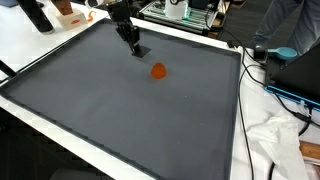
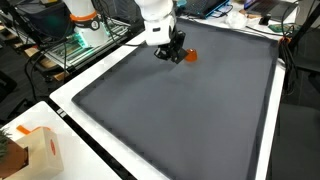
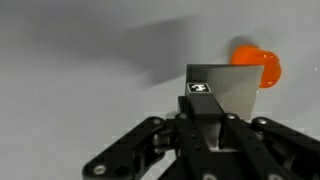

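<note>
In the wrist view my gripper is shut on a flat grey square piece [image 3: 238, 84], which sticks out to the right of the dark fingers. An orange object [image 3: 263, 68] lies just past the piece's upper right corner. Exterior view 1 has the gripper [image 1: 133, 48] low over the far part of the dark board, with the orange object [image 1: 158, 71] apart from it, nearer that camera. From the other side, the gripper [image 2: 180, 55] appears left of the orange object [image 2: 191, 56]. How far the grey piece is above the board is hard to tell.
The dark board [image 2: 165, 125] is clear over most of its surface. White cloth or plastic [image 1: 274, 140] lies beyond its right side in exterior view 1, near dark equipment and cables. An orange-topped container [image 2: 40, 150] stands off the board in exterior view 2.
</note>
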